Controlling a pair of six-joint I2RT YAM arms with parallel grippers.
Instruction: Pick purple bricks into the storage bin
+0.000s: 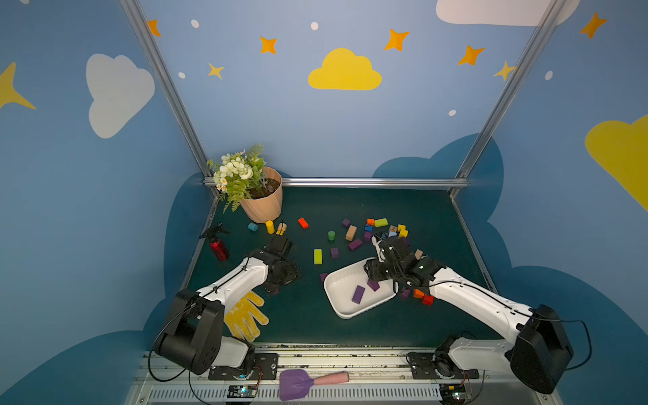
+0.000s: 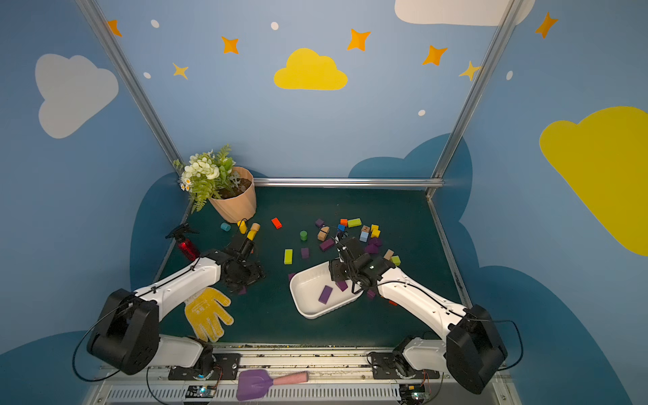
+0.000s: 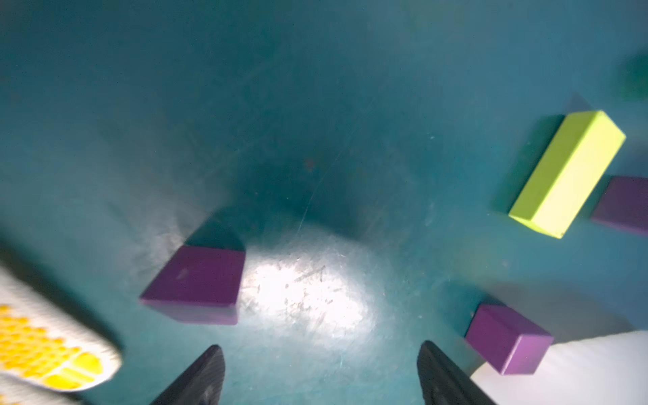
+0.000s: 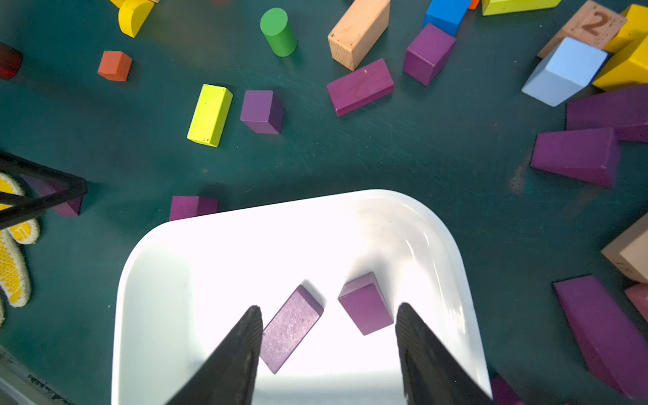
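The white bin (image 4: 202,256) holds two purple bricks, a long one (image 4: 290,327) and a smaller one (image 4: 365,303). My right gripper hangs over the bin, open with nothing held. My left gripper is above the table left of the bin, open and empty, with a purple brick (image 3: 195,283) just ahead and left of its fingers and another (image 3: 506,337) by the bin's edge. More purple bricks (image 4: 359,84) lie behind and to the right of the bin.
A yellow glove (image 1: 246,314), red spray bottle (image 1: 219,248) and potted plant (image 1: 263,202) occupy the left side. Mixed coloured blocks, including a green cylinder (image 4: 276,30), are scattered at the back and right. The back centre has some clear table (image 1: 364,202).
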